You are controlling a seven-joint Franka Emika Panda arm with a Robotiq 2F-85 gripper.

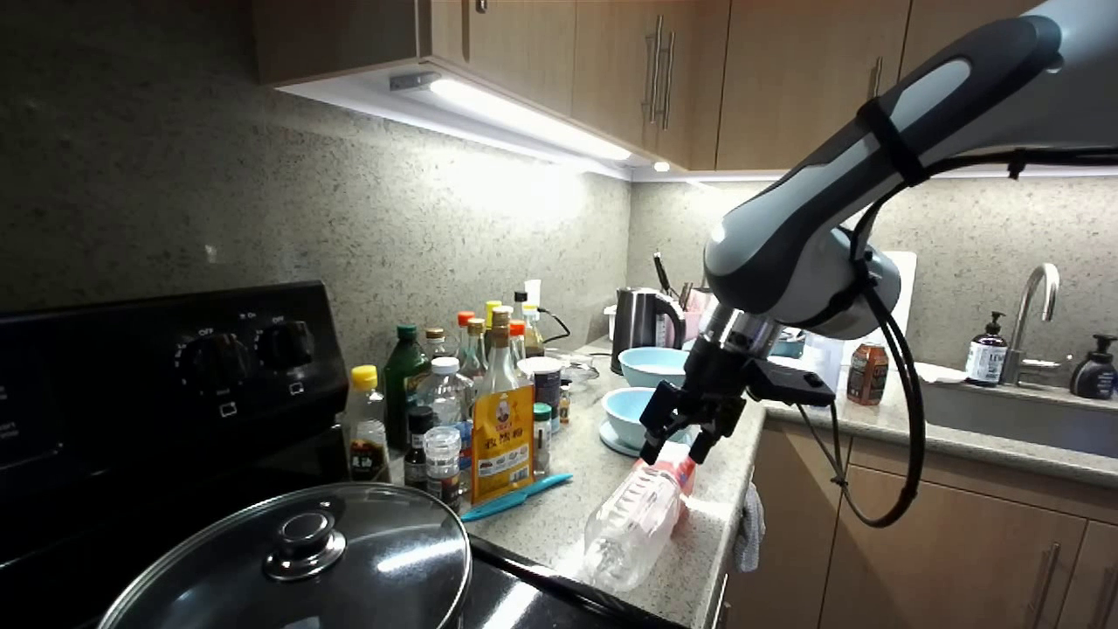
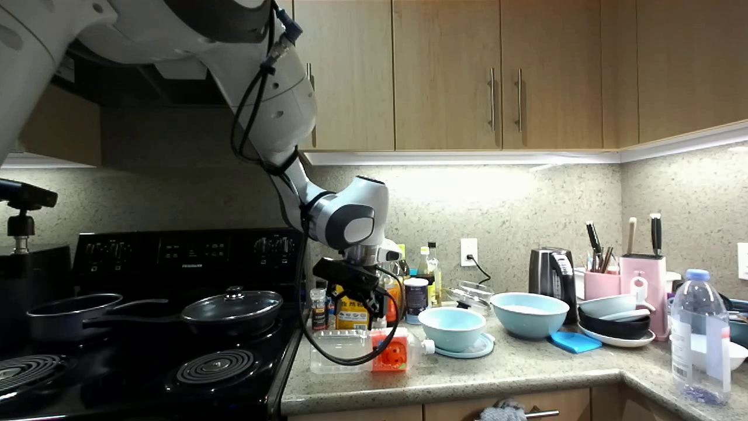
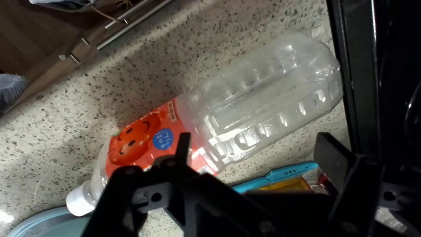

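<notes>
A clear plastic bottle (image 3: 272, 94) with a red label (image 3: 154, 136) and white cap (image 3: 80, 199) lies on its side on the speckled counter. Its base is close to the stove's edge. My gripper (image 1: 672, 452) hangs over the label end of the bottle (image 1: 634, 524), its fingers apart. In the wrist view the gripper is open, with one of its fingers (image 3: 183, 146) overlapping the label and the other past the bottle's side. No grasp shows; whether a finger touches the bottle is unclear. Exterior view 2 has the gripper partly hidden behind its cable, above the bottle (image 2: 340, 351).
A blue knife (image 3: 276, 177) lies on the counter beside sauce bottles (image 1: 503, 419). Light-blue bowls (image 2: 452, 328) stand beyond the cap end. The black stove (image 2: 231, 361) with a lidded pan (image 2: 232, 306) borders the counter. Free counter runs along its front edge.
</notes>
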